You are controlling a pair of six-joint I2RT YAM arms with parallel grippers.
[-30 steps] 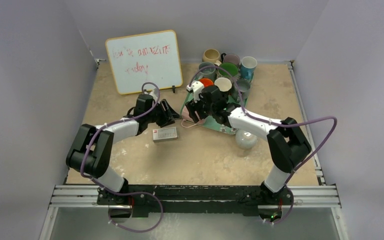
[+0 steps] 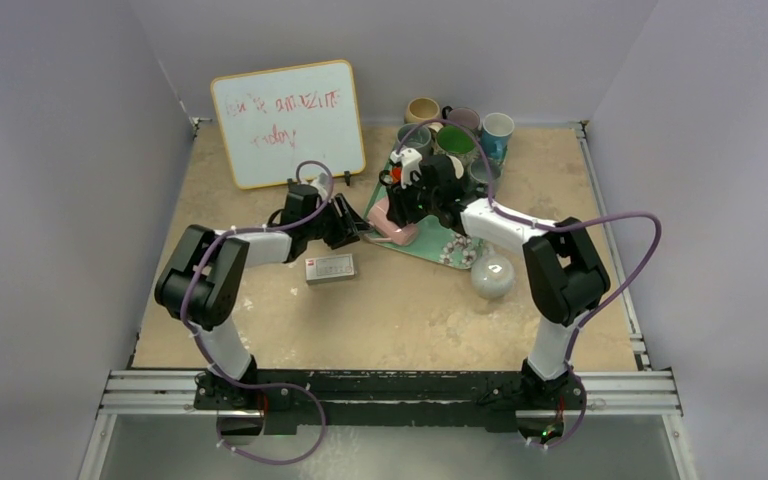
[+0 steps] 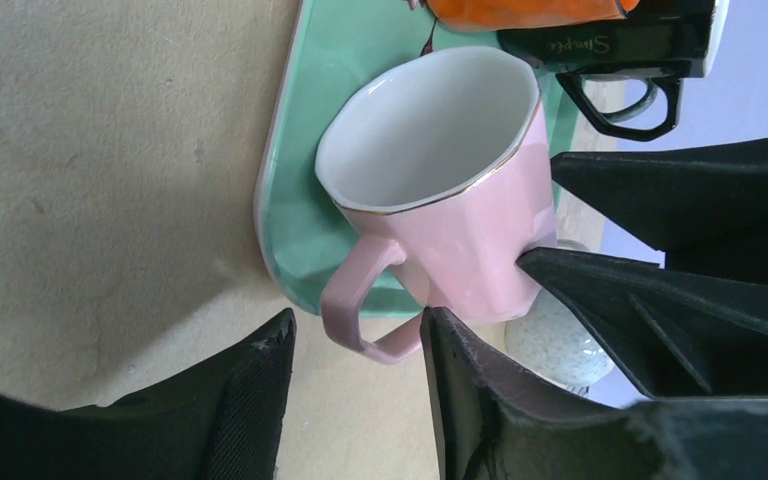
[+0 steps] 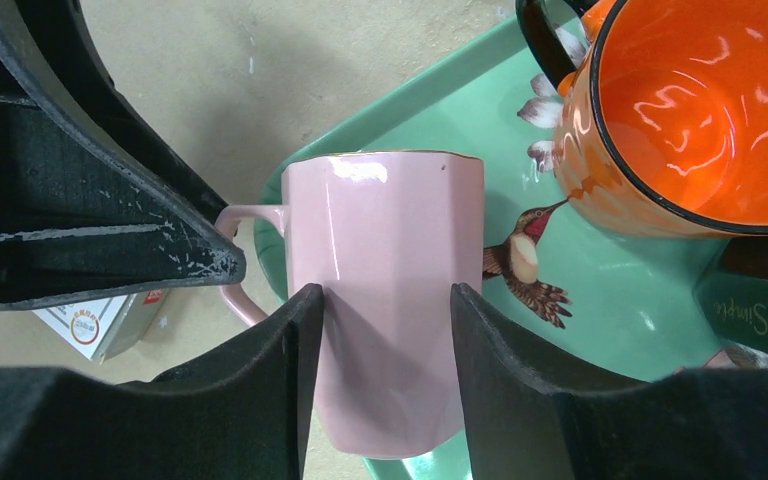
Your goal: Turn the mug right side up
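Note:
The pink mug (image 2: 403,234) is tipped over at the green tray's left front corner. Its white inside and gold rim show in the left wrist view, with the handle (image 3: 345,295) pointing toward the left gripper. My right gripper is shut on the mug's body, its fingertips at opposite sides of the wall. My left gripper stands part open, with the handle in the gap between its fingers and room to spare on the left side. Whether the mug's underside touches the tray cannot be told.
The green tray (image 4: 610,290) also holds an orange mug (image 4: 585,150) and other cups toward the back. A small box (image 2: 330,268) lies just in front of the left gripper, and a round white object (image 2: 492,276) sits by the tray's right front. A whiteboard (image 2: 285,125) stands behind.
My right gripper has shifted slightly right and back, and the mug has swung with it, showing more of its body. My left gripper has moved a little right, closer to the handle.

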